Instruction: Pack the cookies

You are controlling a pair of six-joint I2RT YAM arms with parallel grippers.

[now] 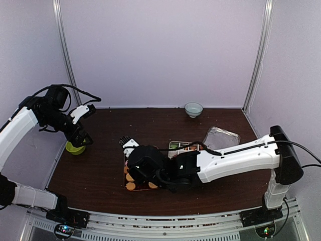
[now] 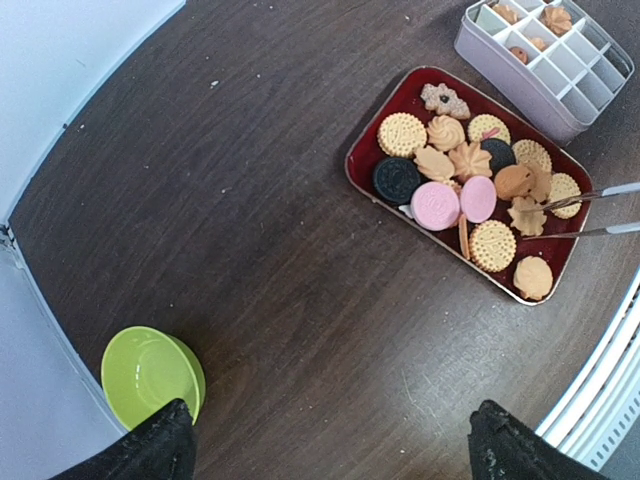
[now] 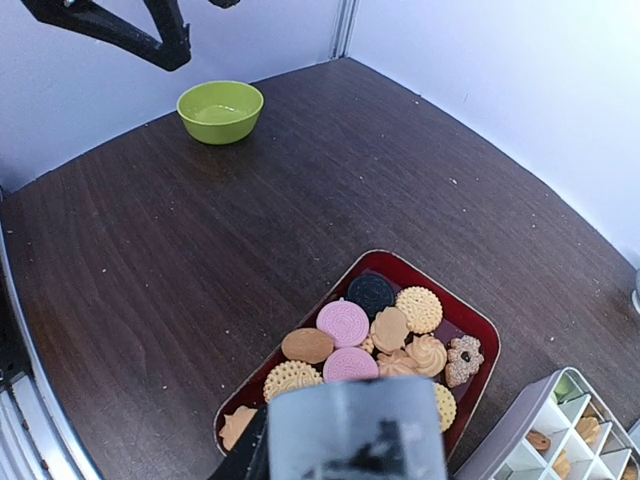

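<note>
A red tray of assorted cookies [image 2: 435, 205] lies mid-table, with pink, black, round yellow and shaped pieces. A compartmented tin [image 2: 560, 80] [image 3: 540, 430], some cells holding small cookies, sits beside it. My right gripper is low over the tray's end, holding metal tongs, their thin tips apart around a leaf-shaped cookie [image 2: 526, 215]. In the right wrist view the grey tongs it holds hide part of that end. My left gripper [image 1: 83, 140] hangs at the left, above the green bowl; its two fingers stand wide apart in the left wrist view, nothing between them.
The green bowl [image 3: 220, 115] sits at the left edge. A pale bowl [image 1: 193, 109] stands at the back, and a clear plastic tray [image 1: 220, 138] lies at the right. The table's back left is clear.
</note>
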